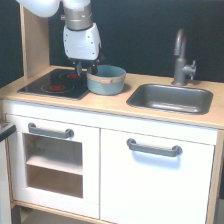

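Observation:
A teal pot (106, 84) sits on the wooden counter at the right edge of the black stovetop (52, 85). The white arm comes down from the top left, and its dark gripper (87, 70) is low at the pot's left rim. Whether the fingers are shut on the rim or apart from it is too small to tell.
A steel sink (170, 98) with a tall tap (181, 60) fills the right of the counter (218, 100). Below are white cabinet doors (155, 185) with grey handles. The counter strip between pot and sink is clear.

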